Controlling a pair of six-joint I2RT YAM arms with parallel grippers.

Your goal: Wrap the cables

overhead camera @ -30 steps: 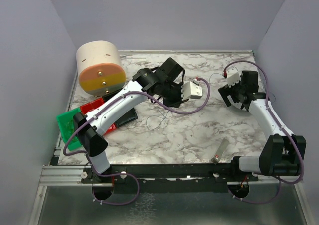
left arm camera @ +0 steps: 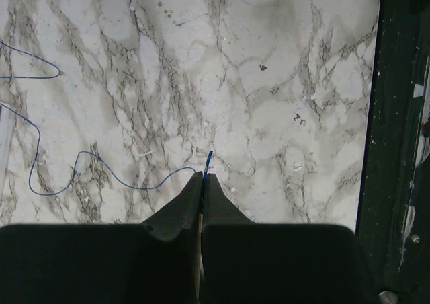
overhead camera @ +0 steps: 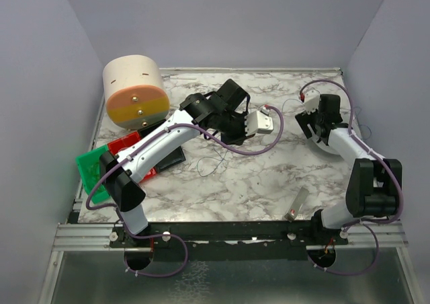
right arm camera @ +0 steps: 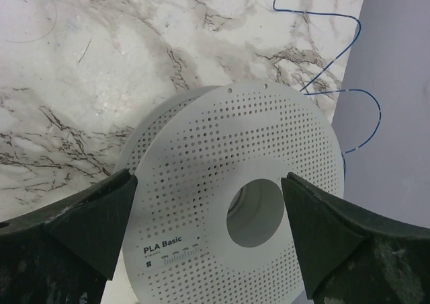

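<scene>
A thin blue cable (left arm camera: 117, 179) runs in waves over the marble table, and its end rises between the fingertips of my left gripper, which is shut on it. Another bend of blue cable (left arm camera: 40, 60) lies at the left of that wrist view. The right wrist view holds a grey perforated spool (right arm camera: 188, 176) marked PLA Basic. My right gripper is open, its fingers on opposite sides of the spool in that view; whether they touch it is unclear. Blue cable (right arm camera: 359, 31) loops out beyond the spool's far side.
On the left stand a cream and orange drawer box (overhead camera: 138, 105), a green bin (overhead camera: 94, 173) and a red bin (overhead camera: 124, 142). A pale flat bar (overhead camera: 297, 203) lies by the front edge. The front middle of the table is mostly clear.
The left arm has stayed where it was.
</scene>
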